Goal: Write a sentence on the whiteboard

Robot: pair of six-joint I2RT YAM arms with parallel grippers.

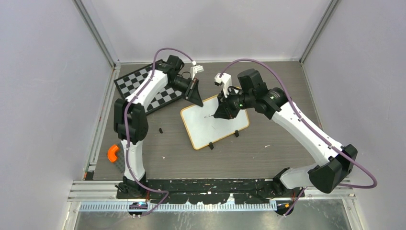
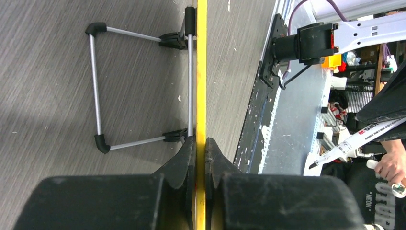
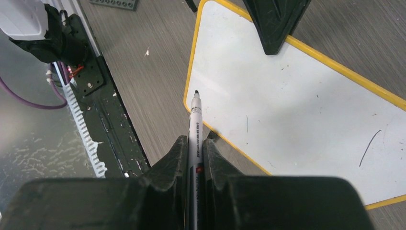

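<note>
A white whiteboard with a yellow rim stands tilted mid-table; two short dark strokes show on it in the right wrist view. My left gripper is shut on the board's upper edge, seen edge-on in the left wrist view. The right gripper is shut on a white marker, its dark tip bare and pointing away from the fingers. From above, this marker is over the board's face. Whether its tip touches the surface, I cannot tell.
A checkered board lies at the back left, partly behind the left arm. An orange curved piece is at the front left. The board's wire stand reaches out behind it. Bare table lies in front.
</note>
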